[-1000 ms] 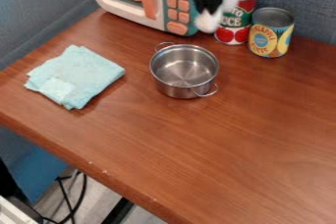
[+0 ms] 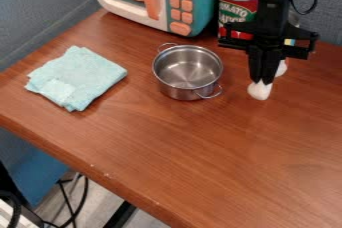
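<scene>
The black gripper [image 2: 267,62] is at the right back of the wooden table, low over it, just right of the steel pot [image 2: 187,72]. A white object [image 2: 261,89] is at its fingertips, near the tabletop; whether the fingers are shut on it is hard to tell. A folded light-blue cloth [image 2: 75,77] lies on the left.
A teal toy microwave [image 2: 187,7] stands at the back left. A red can and a yellow-and-blue can [image 2: 235,7] stand behind the gripper, partly hidden by it. The front and right of the table are clear; its edge runs diagonally at lower left.
The gripper and the white object have moved down and right, from above the back cans to beside the pot, low over the table.
</scene>
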